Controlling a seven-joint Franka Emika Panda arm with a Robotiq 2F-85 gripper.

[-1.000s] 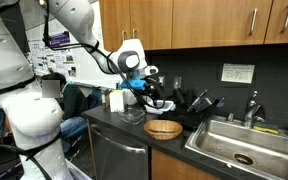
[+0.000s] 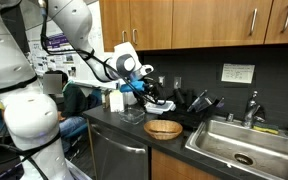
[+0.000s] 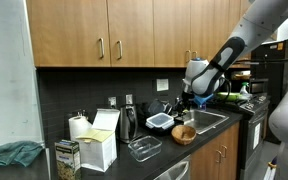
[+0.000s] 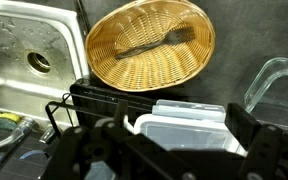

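My gripper stands open above the counter, its two dark fingers spread at the bottom of the wrist view with nothing gripped between them. In exterior view 1 the gripper (image 2: pixel 156 97) is over the rear of the counter, behind the wicker basket. This brown oval basket (image 4: pixel 104 42) holds a dark utensil (image 4: pixel 156 44) with a broad end. Below the basket in the wrist view lies a clear, pale-edged container (image 4: pixel 189 130), partly hidden by my gripper. A clear glass dish (image 4: pixel 276 82) rests on the counter at the right.
A steel sink (image 2: pixel 206 142) with a faucet (image 2: pixel 251 108) adjoins the basket's side. A dark rack with dishes lines the wall. In exterior view 2, a white box (image 3: pixel 99 145) and a kettle stand farther along. Cabinets (image 3: pixel 149 35) hang above.
My arm's upper part has shifted slightly left and tilted in exterior view 1. The basket and glass dish have stayed put. A person at the far left has moved.
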